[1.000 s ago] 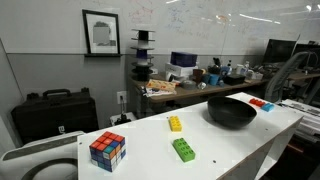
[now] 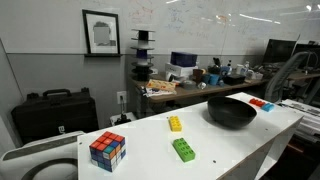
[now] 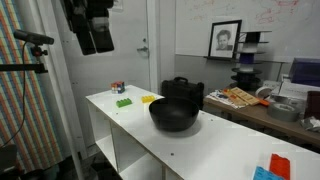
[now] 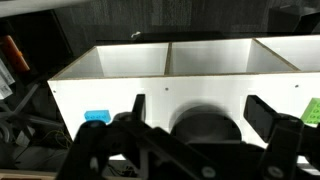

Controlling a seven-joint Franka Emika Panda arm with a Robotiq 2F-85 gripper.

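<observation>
A black bowl point(image 2: 231, 114) stands upright on the white table; its dark inside is visible in exterior view 1. To its left lie a yellow block point(image 2: 175, 124) and a green block point(image 2: 184, 150), with a large Rubik's cube point(image 2: 108, 150) farther left. Beyond the bowl's other side are a red block point(image 3: 279, 166) and a blue block point(image 3: 265, 174). In the wrist view my gripper is open, its black fingers wide apart above the table; the bowl point(image 4: 205, 124) shows below, partly covered by the gripper's body. Nothing sits between the fingertips.
White open compartments point(image 4: 210, 58) run along the table's front side. A black case point(image 2: 54, 114) and a cluttered wooden bench point(image 2: 160, 93) stand behind the table. Bare tabletop point(image 3: 215, 150) lies between the bowl and the red and blue blocks.
</observation>
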